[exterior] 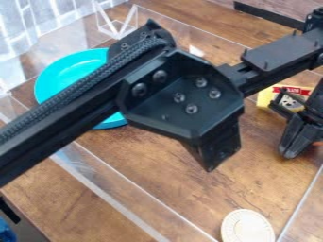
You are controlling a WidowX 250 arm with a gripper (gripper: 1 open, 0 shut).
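The black robot arm (177, 99) crosses the view from lower left to upper right. At the right edge my gripper (293, 142) is partly visible, its dark fingers pointing down and to the left; whether they are open or shut is unclear. A yellow package (273, 96) with a red label lies just behind it. The orange round object seen there before is not clearly visible now.
A turquoise plate (66, 74) sits at the left behind the arm. A white ribbed disc (248, 227) lies at the lower right. Clear acrylic edges frame the wooden surface (139, 198), which is bare at the bottom middle.
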